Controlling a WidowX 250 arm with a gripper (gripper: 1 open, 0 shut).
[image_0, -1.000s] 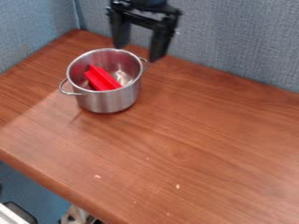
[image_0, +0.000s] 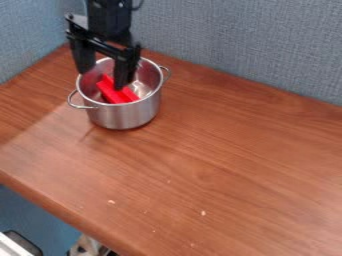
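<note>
My black gripper (image_0: 106, 60) stands open at the top left, its fingers reaching down into a steel pot (image_0: 128, 115) with side handles. A red object (image_0: 115, 94) lies inside the pot, just below the fingers; whether they touch it is unclear.
The pot sits on a wooden table (image_0: 234, 170), which is clear across its right and front. Grey-blue padded walls stand behind and at the left. The table's front left edge drops off to a blue area with some equipment below.
My gripper has moved left and down from above and right of the pot to the pot's opening. The pot and red object look unmoved.
</note>
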